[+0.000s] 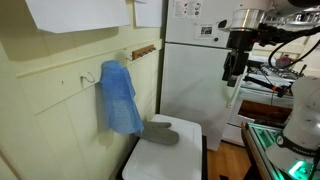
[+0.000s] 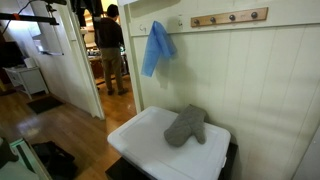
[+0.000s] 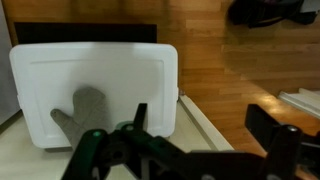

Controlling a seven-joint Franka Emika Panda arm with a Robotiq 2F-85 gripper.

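A grey oven mitt [image 1: 160, 133] lies flat on a white lidded surface [image 1: 150, 163] against the wall. In exterior view 2 the same mitt [image 2: 186, 126] rests on the right half of that white top [image 2: 140, 129]. A blue cloth [image 1: 120, 97] hangs from the wall above; it also shows as a blue cloth [image 2: 157, 48] on a hook in exterior view 2. My gripper [image 1: 234, 77] is high up, to the right of the white top and apart from everything. From the wrist, the gripper looks down with its fingers wide apart and empty; the mitt [image 3: 84, 115] is below and left.
A wooden peg rail [image 2: 229, 17] is fixed to the wall, its pegs bare. The refrigerator [image 1: 190, 80] stands behind. A person [image 2: 112, 50] is in the far doorway. Open wooden floor [image 3: 225, 70] lies beside the white top.
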